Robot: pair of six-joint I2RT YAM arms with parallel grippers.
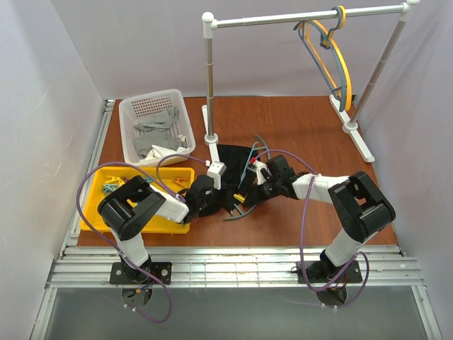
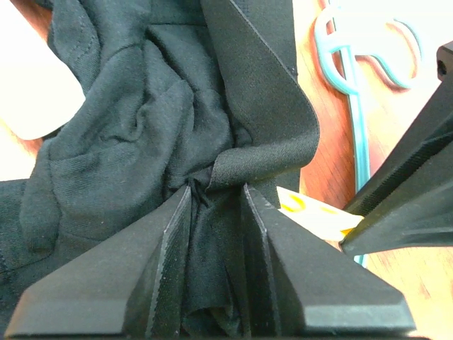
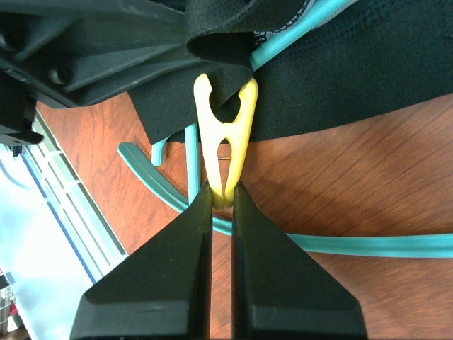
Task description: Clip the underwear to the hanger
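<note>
Black underwear (image 2: 120,134) lies bunched over a teal hanger (image 3: 382,244) at the table's middle. In the left wrist view my left gripper is on the fabric, a fold between and around its fingertips. My right gripper is shut on the handle end of a yellow clothespin (image 3: 241,124), whose tips reach the cloth's edge beside a teal hanger bar; whether they grip it I cannot tell.
A yellow bin (image 1: 99,219) with clips is at left, a white basket (image 1: 126,124) with clothes behind it. A rack (image 1: 269,20) with hanging hangers stands at the back. Bare table lies right.
</note>
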